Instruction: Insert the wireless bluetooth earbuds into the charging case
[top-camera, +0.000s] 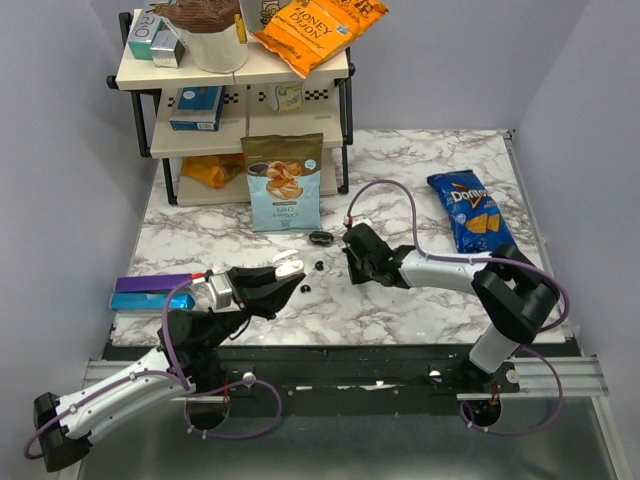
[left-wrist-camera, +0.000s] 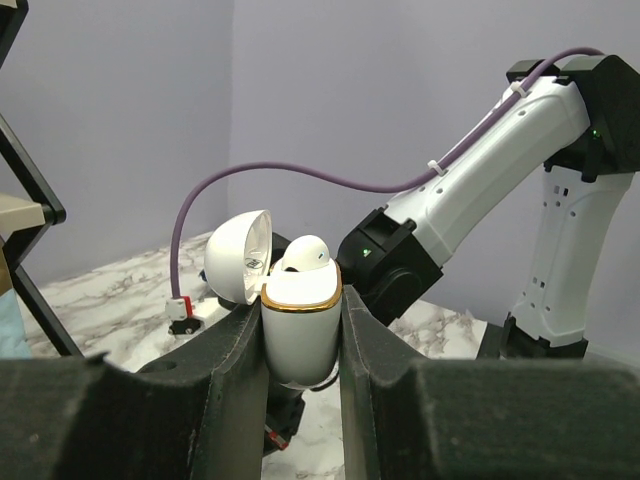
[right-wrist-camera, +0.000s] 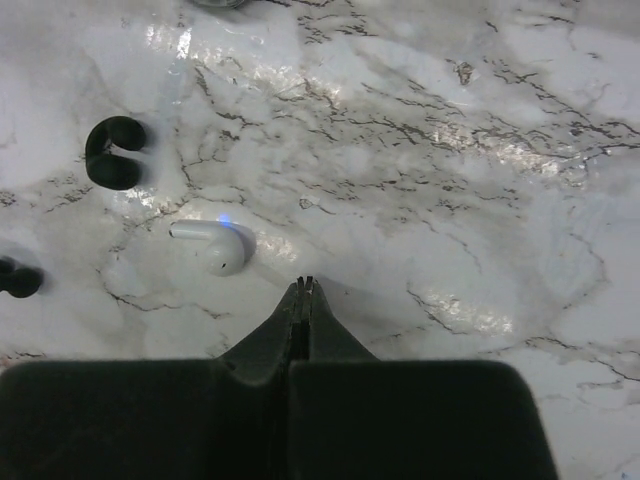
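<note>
My left gripper is shut on the white charging case (left-wrist-camera: 300, 334), held in the air with its lid (left-wrist-camera: 237, 255) open; a white earbud (left-wrist-camera: 306, 253) shows in its top. A white earbud (right-wrist-camera: 222, 250) lies on the marble in the right wrist view, with a small blue light by it. My right gripper points at the surface just right of that earbud, shut with nothing visible between its fingers. Dark earbuds (right-wrist-camera: 112, 170) lie to its left.
A blue Doritos bag (top-camera: 470, 210) lies at the right, a chips pouch (top-camera: 283, 182) stands before the shelf (top-camera: 135, 70) at the back, and blue and purple boxes (top-camera: 152, 300) sit at the left. The marble's right-middle is mostly clear.
</note>
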